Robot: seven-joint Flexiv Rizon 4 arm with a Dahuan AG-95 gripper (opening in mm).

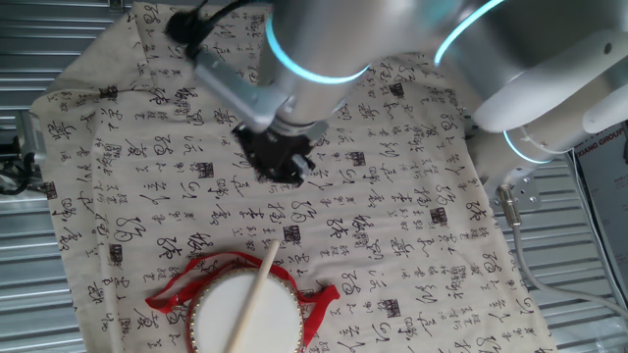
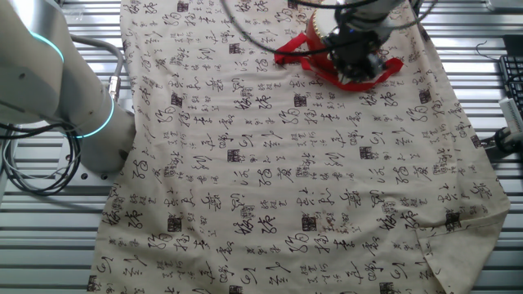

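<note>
A small drum with a white skin point(image 1: 222, 312) and studded rim lies at the near edge of the cloth in the first exterior view, a red ribbon point(image 1: 177, 294) spread round it. Across its skin rests a pale wooden stick point(image 1: 257, 294), one end reaching past the rim. My black gripper point(image 1: 290, 178) hangs above the cloth, apart from the drum and the stick; it is too dark and blurred to show how its fingers stand. In the second exterior view the gripper point(image 2: 359, 69) overlaps the drum and red ribbon point(image 2: 292, 51), hiding much of the drum.
A cream cloth with dark calligraphy point(image 1: 412, 265) covers the table, mostly bare. Dark cables point(image 2: 270, 45) loop near the arm. A bracketed device point(image 1: 22, 157) stands at the left edge, and a keyboard point(image 2: 513, 77) lies beyond the cloth.
</note>
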